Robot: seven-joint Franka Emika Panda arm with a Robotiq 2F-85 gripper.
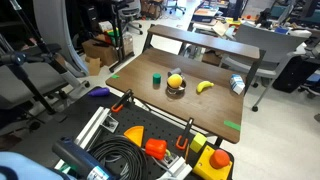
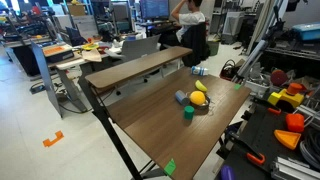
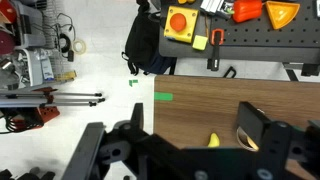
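Seen from above in the wrist view, my gripper has its dark fingers spread wide apart, with nothing held between them. Below it, partly hidden by the right finger, are a yellow banana [image 3: 213, 140] and a metal bowl [image 3: 245, 138]. Exterior view 1 shows the metal bowl [image 1: 176, 91] on the brown table [image 1: 140, 88], with a round yellow thing [image 1: 175, 80] in it. A green cup [image 1: 156, 77] stands to the bowl's left, and the banana [image 1: 205, 86] lies to its right. The gripper cannot be made out in either exterior view.
A raised wooden shelf [image 1: 205, 40] runs along the table's far side. A white and blue carton [image 1: 237, 83] lies near the right end. Clamps [image 1: 184, 135] grip the near edge, beside coiled black cable [image 1: 118, 155] and a yellow box with a red button [image 1: 218, 160]. The table's near right part is bare.
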